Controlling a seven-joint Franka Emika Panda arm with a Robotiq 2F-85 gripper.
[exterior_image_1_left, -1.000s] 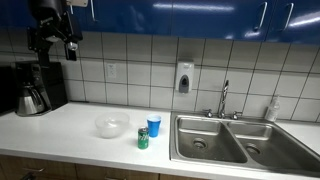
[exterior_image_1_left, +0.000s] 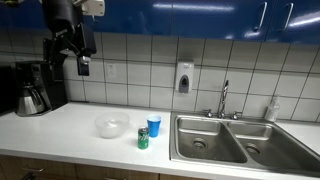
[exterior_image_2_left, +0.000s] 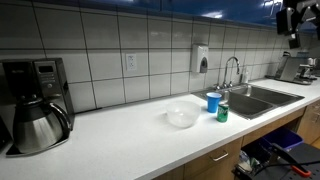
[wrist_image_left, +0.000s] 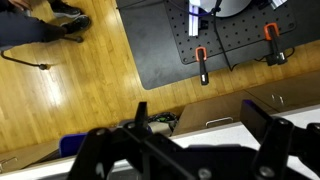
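My gripper (exterior_image_1_left: 70, 70) hangs high at the left in exterior view 1, above the counter and below the blue cabinets, its two fingers spread with nothing visible between them. Dark fingers (wrist_image_left: 268, 136) stand wide apart at the bottom of the wrist view, over the counter's edge and the floor. On the white counter, well below and to the right, are a clear bowl (exterior_image_1_left: 112, 125), a green can (exterior_image_1_left: 143, 138) and a blue cup (exterior_image_1_left: 154, 125). In exterior view 2 the bowl (exterior_image_2_left: 183, 112) sits left of the can (exterior_image_2_left: 222, 113) and cup (exterior_image_2_left: 213, 101).
A coffee maker (exterior_image_2_left: 38, 105) stands at the counter's left end. The double sink (exterior_image_1_left: 235, 142) with its faucet (exterior_image_1_left: 223, 98) lies right of the cup. Blue cabinets (exterior_image_1_left: 200, 18) overhang the counter. A person's shoe (wrist_image_left: 75, 22) shows on the wooden floor.
My gripper has turned and shifted a little rightward and down in exterior view 1, so both spread fingers now show. The bowl, can and cup have stayed put.
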